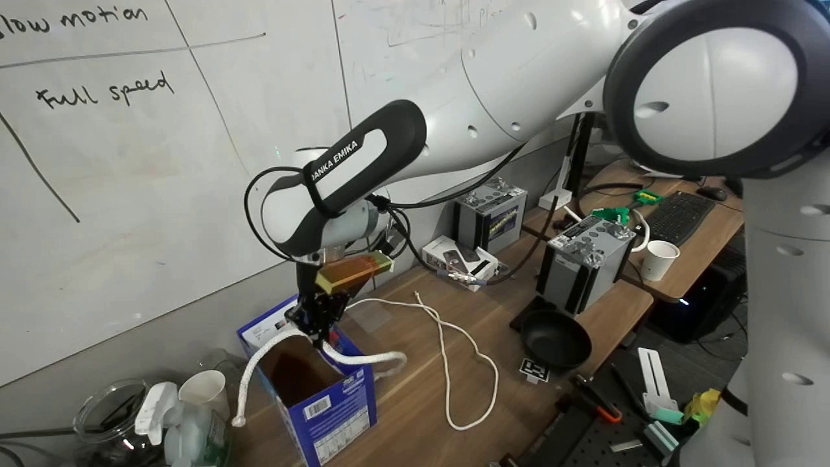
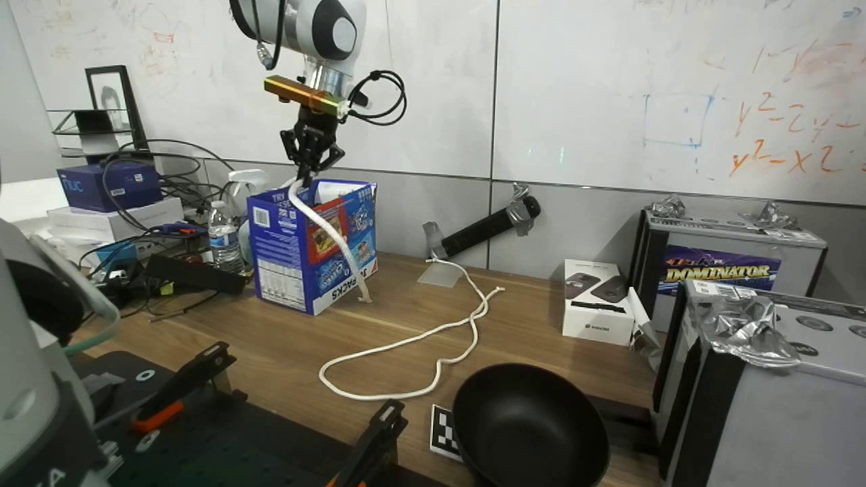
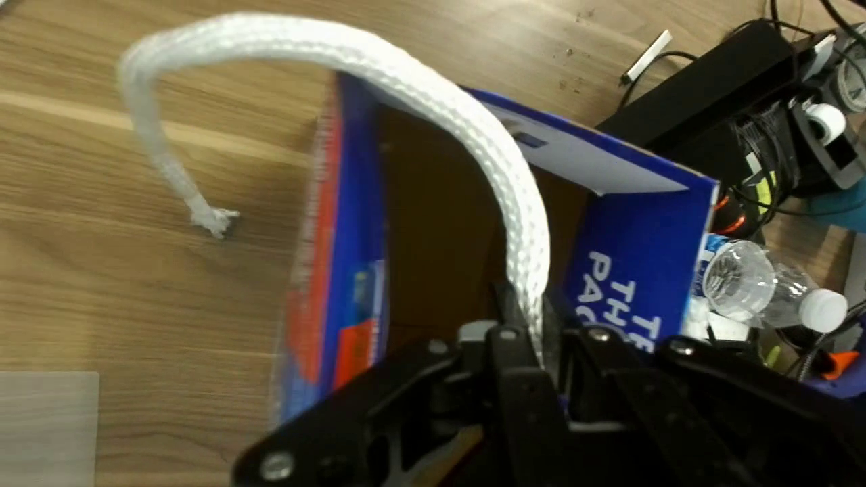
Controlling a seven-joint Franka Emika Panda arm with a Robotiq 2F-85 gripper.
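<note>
My gripper (image 1: 315, 331) is shut on a thick white rope (image 3: 454, 105), holding it at the top opening of a blue box (image 1: 327, 405). Both ends of the rope droop outside the box in exterior view 1, one toward the spray bottle and one over the opposite side. The wrist view shows one frayed end hanging above the wooden table (image 3: 162, 308). The box is open at the top, with its dark inside bare where it can be seen; the fingertips partly hide the rest.
A thinner white cord (image 2: 438, 365) lies looped on the table. Beyond it are a black pan (image 2: 532, 422) and grey battery-like blocks (image 2: 739, 406). A spray bottle (image 1: 187, 428), paper cup (image 1: 206, 389) and glass jar (image 1: 113, 420) crowd the box's left side.
</note>
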